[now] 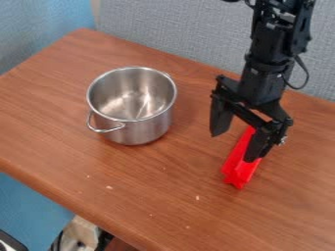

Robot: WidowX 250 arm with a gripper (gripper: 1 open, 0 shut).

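Note:
My black gripper [241, 131] hangs over the right side of the wooden table, its fingers spread apart and open. Below it, slightly to the right, a red object [240, 169] lies lengthwise on the table, partly hidden behind the right finger. Whether that finger touches it I cannot tell. A steel pot [132, 106] with wire handles stands to the left, apart from the gripper.
The wooden table [118, 186] is clear in front of the pot and at the far left. A grey padded wall [170, 29] runs along the back. Beyond the near left edge is a blue surface with some gear.

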